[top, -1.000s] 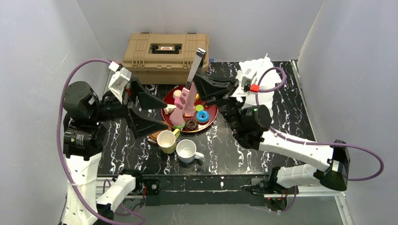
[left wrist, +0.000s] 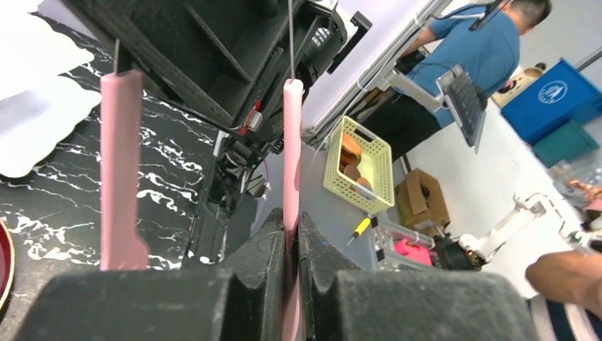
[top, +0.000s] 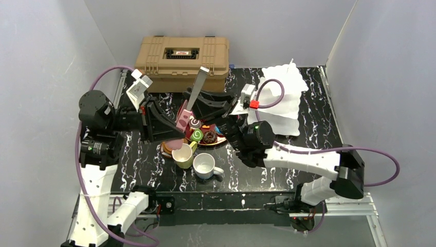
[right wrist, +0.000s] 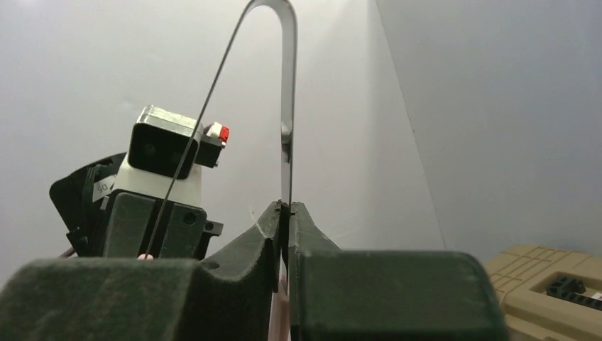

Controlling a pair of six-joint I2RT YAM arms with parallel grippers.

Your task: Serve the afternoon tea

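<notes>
Pink-ended metal tongs (top: pixel 198 82) are held between the two grippers above the tea things. My left gripper (top: pixel 180 126) is shut on a pink arm of the tongs (left wrist: pixel 291 142). My right gripper is at the metal part of the tongs, its fingers close around it; whether it grips firmly is unclear. Beneath, a red tray (top: pixel 220 140) holds donuts and cupcakes, partly hidden. A yellow cup (top: pixel 183 157) and a white cup (top: pixel 204 165) stand in front of it.
A tan case (top: pixel 182 56) stands at the back. White scalloped dishes or liners (top: pixel 280 98) lie at the back right. The marble table (top: pixel 241 175) is clear at front right.
The right gripper has moved left with the tongs. The left gripper, open a second ago, has come to the tongs and closed on them.
</notes>
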